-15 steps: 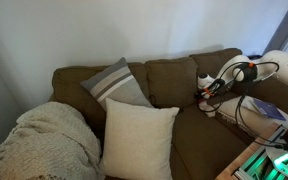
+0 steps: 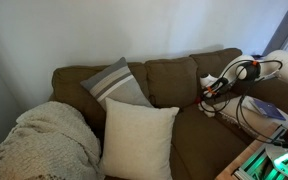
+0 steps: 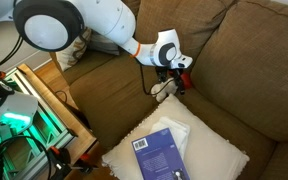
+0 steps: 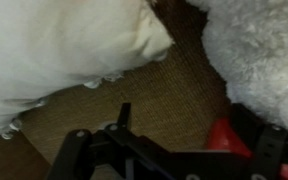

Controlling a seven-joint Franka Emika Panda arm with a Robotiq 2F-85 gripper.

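Observation:
On the brown sofa seat, a fluffy white plush-like thing (image 4: 259,55) with a red part (image 4: 224,137) fills the right side of the wrist view. In exterior view 2 the pale thing (image 3: 165,91) lies right below my gripper (image 3: 172,77), and some red (image 3: 187,79) shows beside it. My gripper stands open, low over the seat. Its right finger (image 4: 246,122) is close against the white fluff and the red part; whether it touches cannot be told. Bare brown fabric shows between the fingers.
A white fringed pillow (image 3: 216,148) lies near the gripper, with a blue book (image 3: 161,155) on it. Farther along the sofa rest a cream pillow (image 2: 137,140), a striped pillow (image 2: 116,84) and a knitted blanket (image 2: 46,145). The sofa back (image 3: 224,50) rises behind the gripper.
My gripper has shifted slightly, toward the right in exterior view 1. A bit of red now shows more clearly beside it. The pillows and blanket have not moved.

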